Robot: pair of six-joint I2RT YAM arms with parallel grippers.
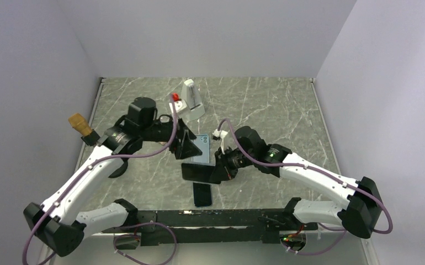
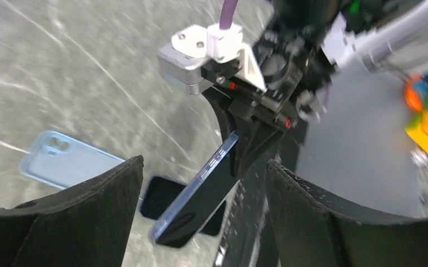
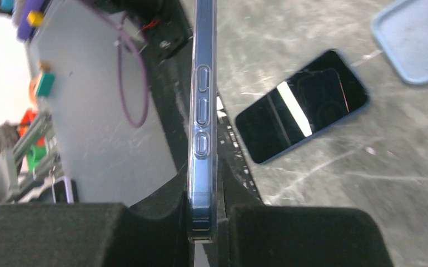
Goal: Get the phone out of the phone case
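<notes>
My right gripper is shut on a dark phone in a clear case with a bluish side and buttons, held in the air. My left gripper is above and left of that phone, fingers apart with nothing between them in the left wrist view. A light blue phone or case lies on the table behind, and a second dark phone lies flat near the front edge.
A white metronome-like object stands at the back centre. A wooden-handled object is at far left. The right part of the marble table is clear.
</notes>
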